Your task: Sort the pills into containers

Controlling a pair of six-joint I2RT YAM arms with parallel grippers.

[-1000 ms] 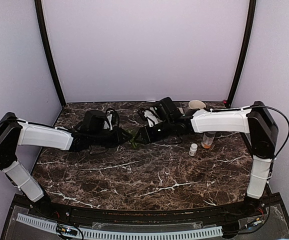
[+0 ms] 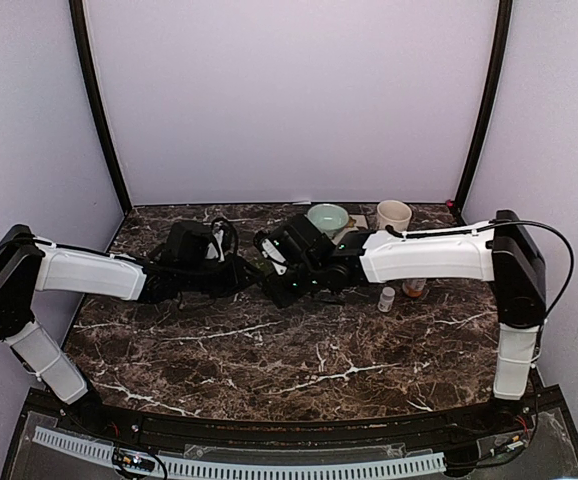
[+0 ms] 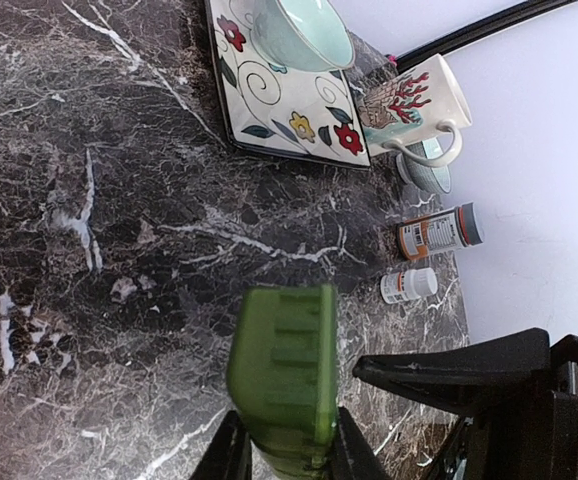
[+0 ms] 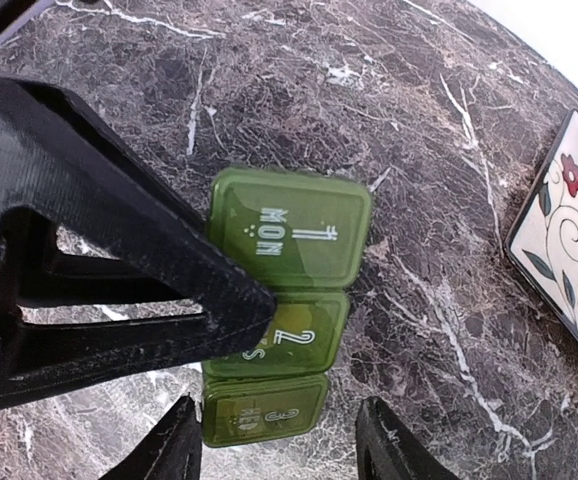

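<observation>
A green weekly pill box is held off the table by my left gripper, whose fingers clasp its lower end. In the right wrist view several closed lids of the pill box show, one marked MON, and a dark left finger crosses in front of it. My right gripper stands open, its fingertips spread at either side of the box's near end. Whether they touch it I cannot tell. From above, both grippers meet near the table's middle and mostly hide the box. No loose pills show.
A small white bottle and an amber bottle stand at the right. Behind are a flowered tray, a pale green bowl and a coral-patterned mug. The marble table's front is clear.
My right gripper has shifted left, over the pill box, which showed green between the grippers a second ago. The left arm has stayed in place.
</observation>
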